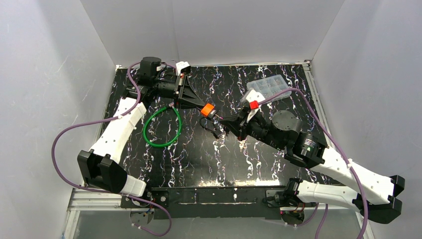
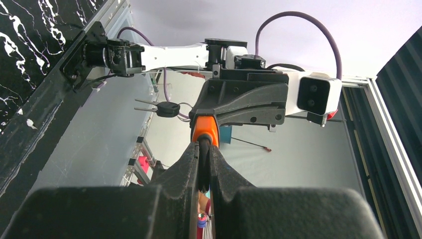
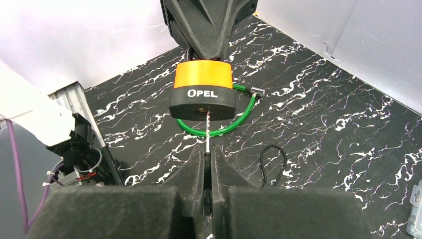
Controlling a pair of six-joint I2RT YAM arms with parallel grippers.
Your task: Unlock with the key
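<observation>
An orange and black padlock marked OPEL is clamped by its dark shackle in my left gripper, which is shut. My right gripper is shut on a key, whose thin silver blade points at the slot in the padlock's black face. The blade's tip meets the slot; how deep it sits cannot be told. In the left wrist view, further black-headed keys hang from a ring beside my right gripper. Both grippers face each other above the table's middle.
A green cable loop lies on the black marbled table at the left. Below the padlock is a thin black cord. A clear compartment box stands at the back right. The front middle of the table is clear.
</observation>
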